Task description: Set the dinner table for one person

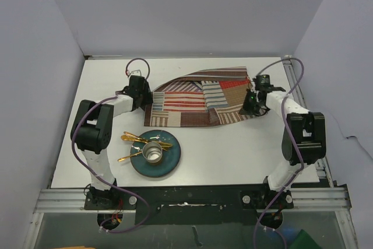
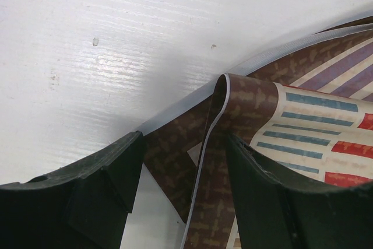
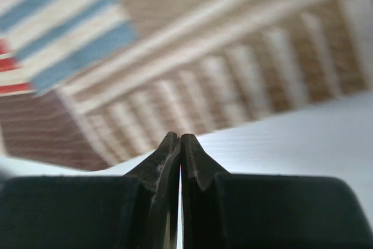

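A patterned placemat (image 1: 185,102) lies on the white table, its far part folded over in a slanting strip. Plaid, striped and brown patches show on it. At its left edge my left gripper is part open, and a raised brown fold of the mat (image 2: 247,100) stands between its fingers, apart from the left one. Over the right end of the mat, my right gripper is shut, with nothing showing between its fingertips. A teal plate (image 1: 152,170) sits front left, bearing a metal cup (image 1: 152,153) and gold cutlery (image 1: 130,137).
Bare white table (image 1: 233,155) spreads in front of the mat to the right of the plate. Grey walls (image 1: 175,16) close off the back and sides. A purple cable (image 1: 294,138) runs along the right arm.
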